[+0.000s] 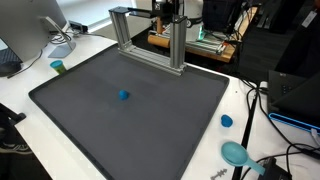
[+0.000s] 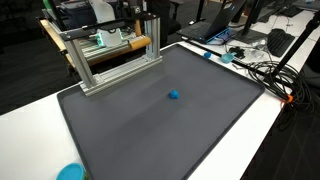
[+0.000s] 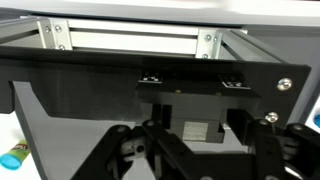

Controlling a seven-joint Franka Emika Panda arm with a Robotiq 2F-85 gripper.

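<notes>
In the wrist view my gripper has its two dark fingers well apart. A black bar [image 3: 80, 75] with a protruding black box-like part [image 3: 190, 92] lies across the view in front of the fingertips. Whether the fingers touch that part cannot be told. From outside, the gripper is hard to make out near the top edge, around the silver metal frame [image 1: 150, 58]. A small blue object [image 1: 123, 95] rests on the dark grey mat [image 1: 150, 130].
A green-and-blue cylinder [image 1: 58, 67] stands beyond the mat's far-left edge. Off the mat's right side lie a blue piece [image 1: 226, 121] and a turquoise round item [image 1: 238, 154], near black cables [image 1: 290, 150]. Most of the mat is bare.
</notes>
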